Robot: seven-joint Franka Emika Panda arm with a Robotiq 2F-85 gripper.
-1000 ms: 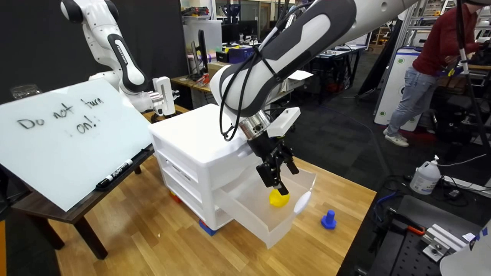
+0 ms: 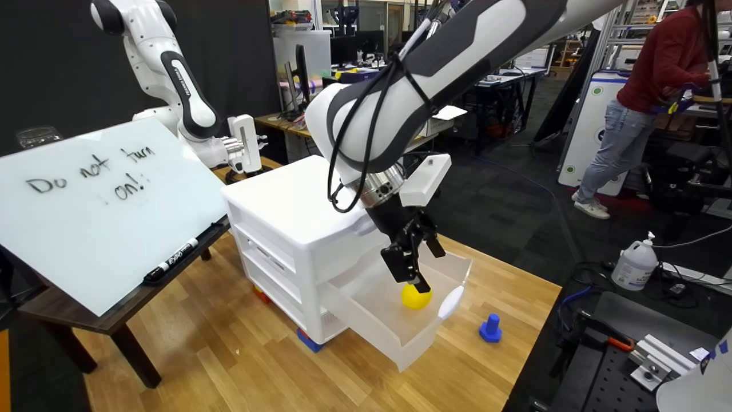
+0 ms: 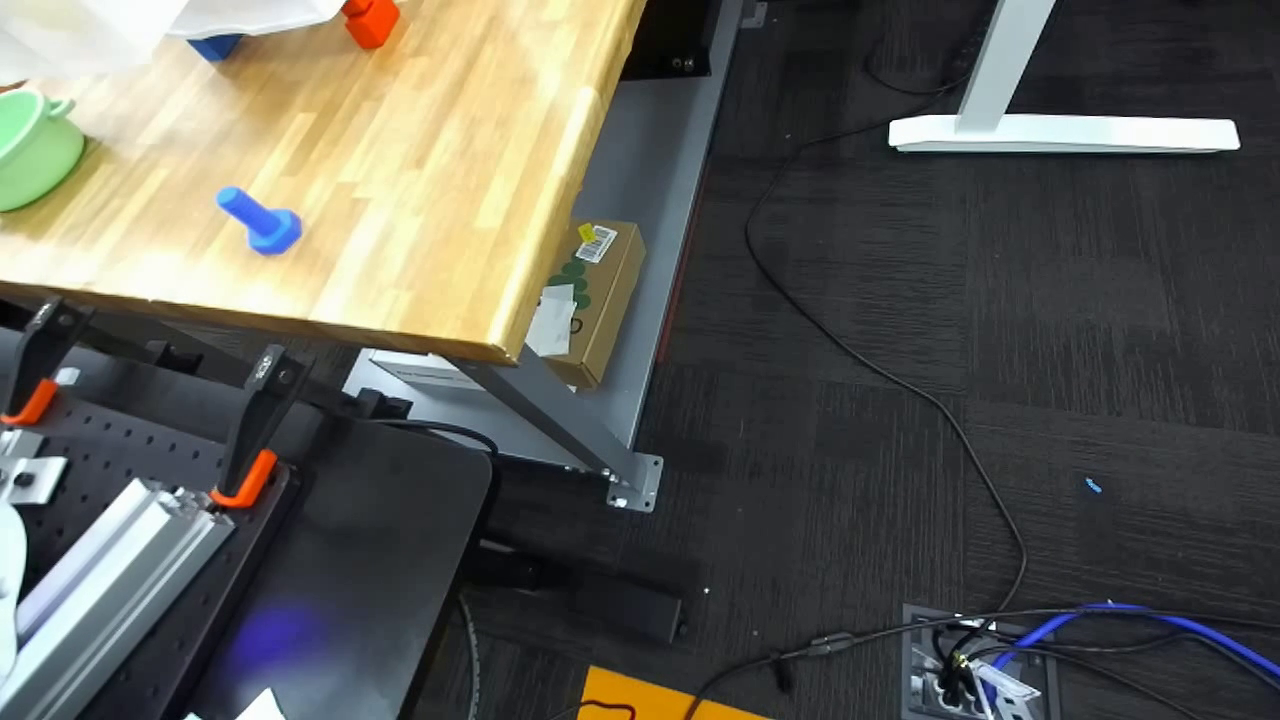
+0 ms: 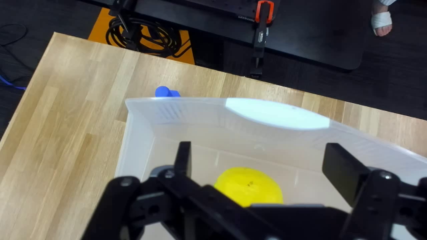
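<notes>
A yellow ball-like object (image 2: 416,297) rests on the floor of the pulled-out translucent drawer (image 2: 374,334). That drawer belongs to a white plastic drawer unit (image 2: 275,218) on the wooden table. Over the drawer, my gripper (image 2: 414,276) points down at a slant, close to the yellow object. In the wrist view the black fingers (image 4: 183,159) stand wide apart, and the yellow object (image 4: 249,186) shows between and beyond them, partly covered by the gripper's body. Nothing is held. Exterior view 2 does not show the gripper.
A blue bolt-shaped piece (image 2: 490,328) stands on the table outside the drawer front. To the left, a whiteboard (image 2: 103,206) leans on a dark stand. A green pot (image 3: 36,150) and a red block (image 3: 371,22) appear in exterior view 2. Bare table lies around the bolt.
The upper part of my arm has shifted slightly, with the wrist a little to the right. The gripper stays over the drawer, and the yellow object has not moved.
</notes>
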